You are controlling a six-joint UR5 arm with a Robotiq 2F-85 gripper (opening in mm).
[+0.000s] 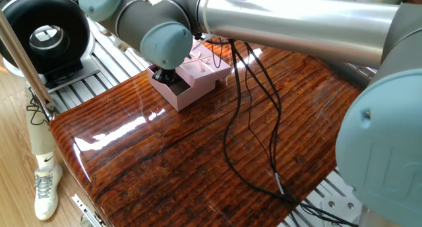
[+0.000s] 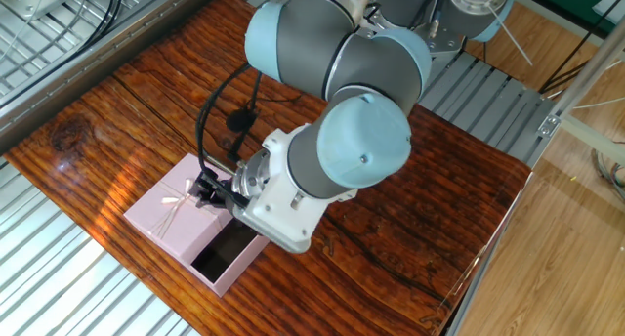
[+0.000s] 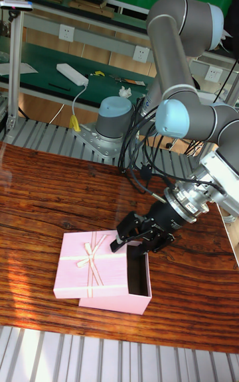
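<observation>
A pink box (image 3: 117, 304) stands on the wooden table, its pink lid (image 3: 78, 268) tied with a pale ribbon bow (image 3: 90, 254). The lid sits shifted to one side, so a strip of the dark inside (image 2: 223, 250) is uncovered. At the lid's edge beside this gap is my gripper (image 3: 129, 246), tilted, its black fingers apart: one over the lid, the other over the opening. In exterior view 2 the gripper (image 2: 203, 191) is above the lid's edge. Whether a finger touches the lid cannot be made out. In exterior view 1 the arm mostly hides the gripper.
Free room surrounds the box on the glossy wooden table (image 1: 178, 161). Black cables (image 1: 277, 115) hang from the arm down across the tabletop. Slatted metal framing (image 3: 42, 353) borders the table. A person's shoe (image 1: 46, 193) shows on the floor at the left.
</observation>
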